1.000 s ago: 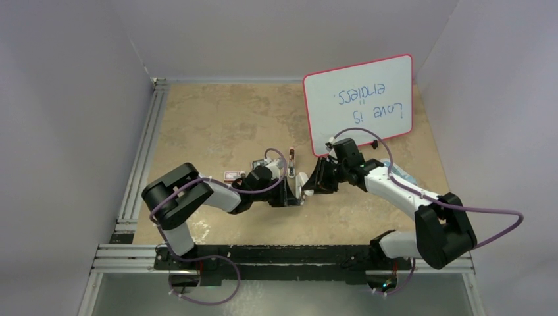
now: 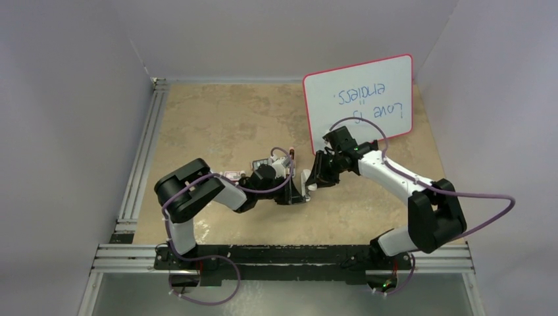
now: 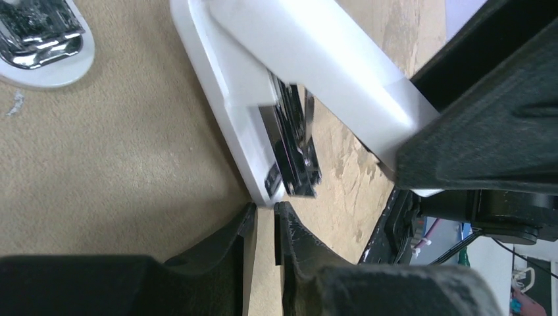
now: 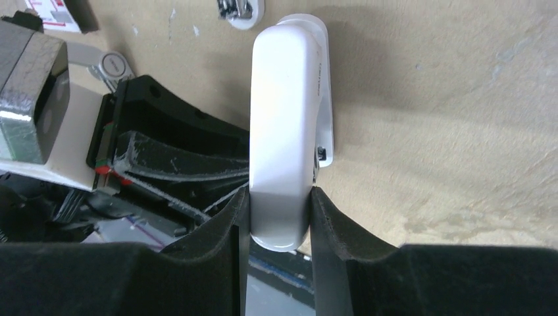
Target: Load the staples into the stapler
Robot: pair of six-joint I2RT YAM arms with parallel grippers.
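Observation:
The white stapler [image 2: 304, 181] stands between my two grippers, with its upper arm [image 4: 283, 125] swung up from its base [image 3: 238, 131]. Dark metal parts [image 3: 293, 138] show in the opening; I cannot tell whether staples lie there. My right gripper is shut on the free end of the upper arm, a finger on each side. Low at the front tip of the base is my left gripper, its fingers a narrow gap apart. Table shows through that gap, and whether the fingers touch the tip is unclear. No loose staples can be made out.
A white-ended object with a metal plate [image 3: 46, 49] lies just beside the stapler. Further left is a small red-and-white box [image 2: 233, 176], partly behind the left arm. A whiteboard [image 2: 362, 99] covers the back right; the back left table [image 2: 224, 118] is clear.
The left gripper and stapler have shifted slightly right. My right arm has swung a little toward the back, its gripper staying at the stapler's upper arm.

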